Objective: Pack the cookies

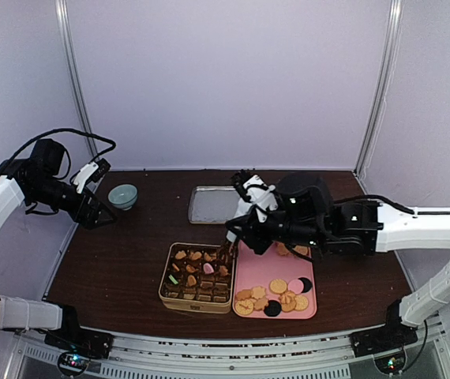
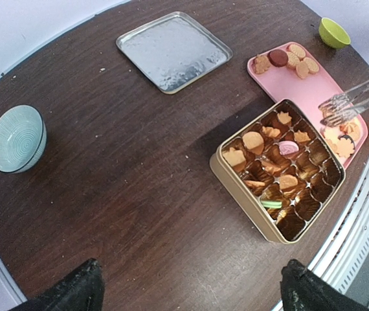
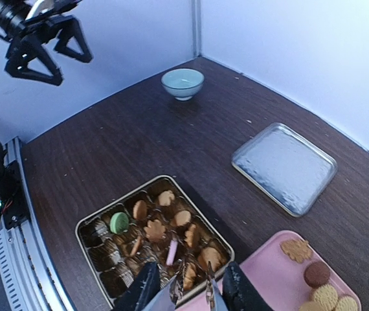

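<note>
A gold cookie box [image 1: 171, 304] with a divided insert holds several cookies in its cells, some cells empty, among them a pink one [image 2: 288, 148] and a green one [image 2: 271, 204]. To its right, the pink tray [image 1: 251, 264] carries assorted round, flower, dark and pink cookies. My right gripper hangs over the border between box and tray, fingers part open; I see nothing clearly held between them. My left gripper [image 1: 103, 217] stands open at the left side, high above the table, with nothing between its fingers.
A silver tray [image 2: 173, 48] lies behind the box. A pale blue bowl [image 1: 122, 196] stands at the back left, and a green bowl [image 2: 333, 32] beyond the pink tray. The table left of the box is clear.
</note>
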